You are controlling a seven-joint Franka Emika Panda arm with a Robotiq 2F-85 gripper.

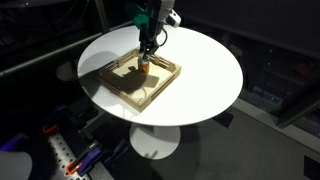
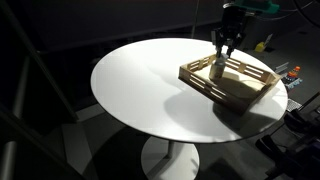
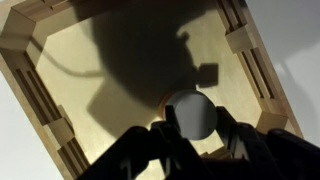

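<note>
A small bottle with a round white cap and an orange-brown body is upright in the wooden crate. In the wrist view the cap lies between the two dark fingers of my gripper, which is shut on it. From the other side, the bottle appears pale, with the gripper above its top. Whether its base touches the crate floor cannot be told. The gripper hides part of the cap and the near part of the crate.
The crate has low slatted walls around the bottle. It stands on a round white table, with wide bare tabletop to one side. Tools and cables lie off the table at the lower left of the first exterior view.
</note>
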